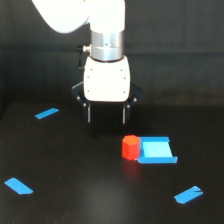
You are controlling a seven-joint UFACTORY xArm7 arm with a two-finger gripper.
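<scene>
A small red block [131, 148] rests on the dark table right of the middle. Directly to its right lies a blue-edged square with a pale inside [157, 159]; the block is at its left edge, and I cannot tell whether the two touch. My white gripper [107, 114] hangs pointing down, above and behind the block and a little to its left. Its fingers [88, 112] are spread wide, with nothing visible between them.
Blue strips lie on the table at the far left [47, 113], near left [18, 186] and near right [188, 195]. The table's front and left middle are bare. A dark wall or curtain [180, 60] stands behind.
</scene>
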